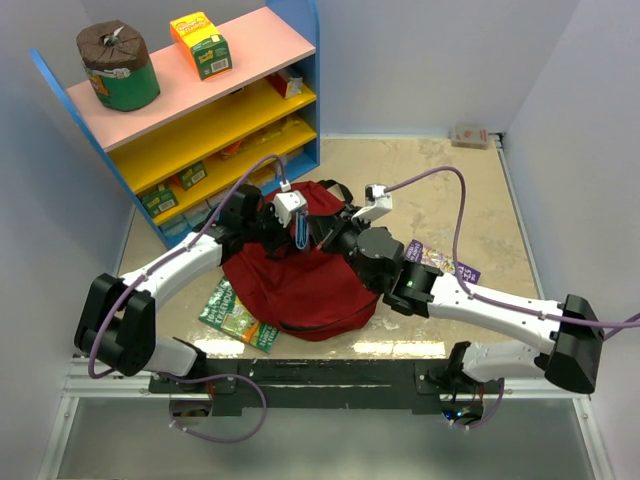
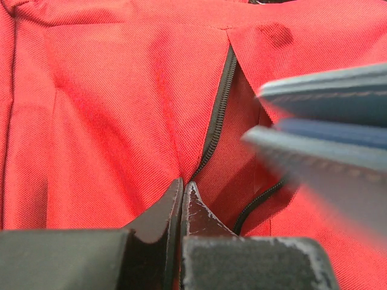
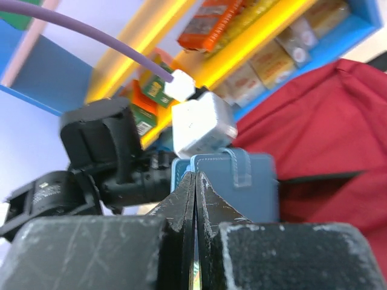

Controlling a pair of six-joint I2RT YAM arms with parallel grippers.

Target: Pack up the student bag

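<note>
The red bag [image 1: 310,285] lies on the floor between my arms, its zipped pocket [image 2: 242,115] gaping in the left wrist view. My left gripper is shut on the pocket's zippered edge [image 2: 208,142], pinching the cloth. A blue-grey wallet-like case [image 3: 242,181] with a strap loop is held in my right gripper, which is shut on it. From above, this case [image 1: 302,230] hangs over the bag, close beside my left gripper. Its blurred layers [image 2: 338,121] enter the left wrist view from the right, in front of the pocket opening.
A shelf unit [image 1: 210,125] with boxes and packets stands behind the bag at the left. A green booklet [image 1: 238,318] lies partly under the bag, and a purple booklet [image 1: 440,262] lies to the right. Open floor [image 1: 430,190] extends at the back right.
</note>
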